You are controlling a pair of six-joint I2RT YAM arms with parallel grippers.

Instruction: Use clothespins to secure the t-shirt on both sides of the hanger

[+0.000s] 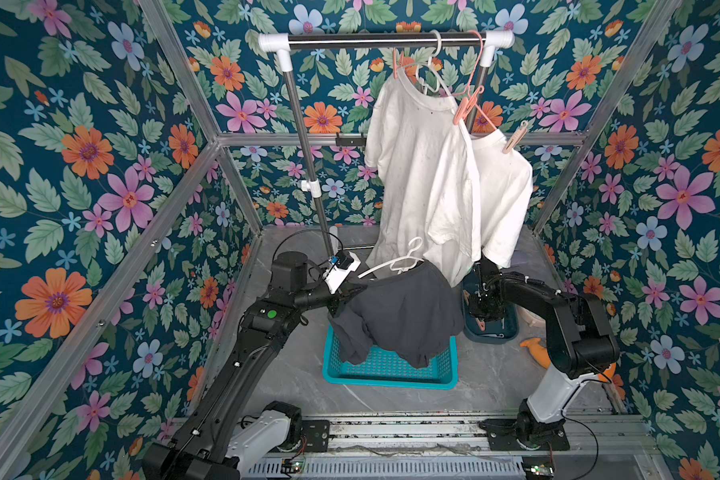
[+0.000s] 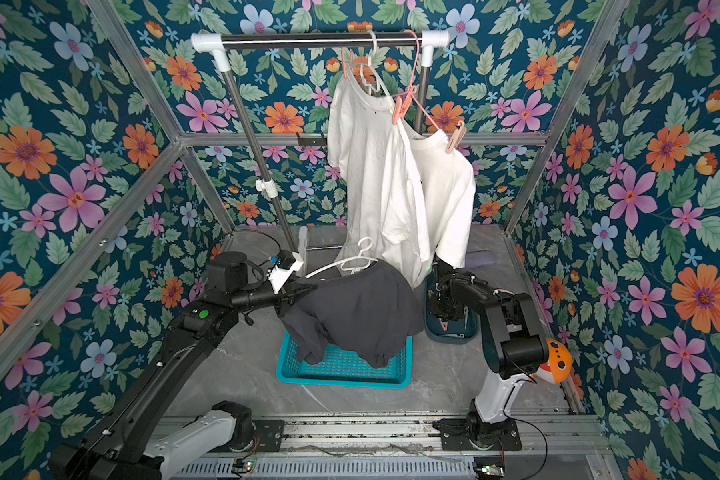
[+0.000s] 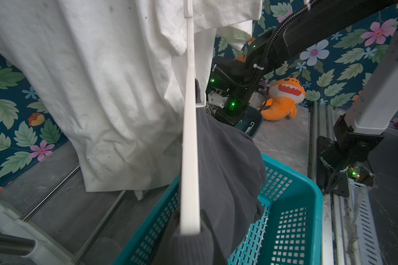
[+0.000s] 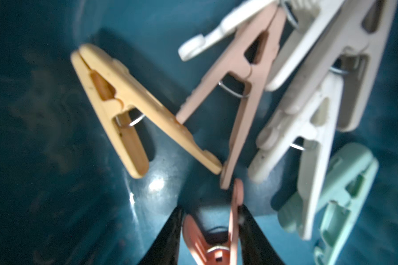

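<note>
My left gripper (image 1: 345,289) is shut on the white hanger (image 3: 189,154), which carries a dark grey t-shirt (image 1: 392,312) over the teal basket. My right gripper is down in the dark clothespin bin (image 1: 492,332), part open around a pink clothespin (image 4: 194,238) at the bottom of the right wrist view. Beige (image 4: 106,110), light pink (image 4: 252,79), white (image 4: 314,167) and mint (image 4: 349,198) clothespins lie near it.
White shirts (image 1: 416,160) hang on the rack (image 1: 384,40) behind, with clothespins attached. The teal basket (image 1: 389,376) stands below the grey shirt. An orange plush toy (image 3: 278,108) lies right of the bin.
</note>
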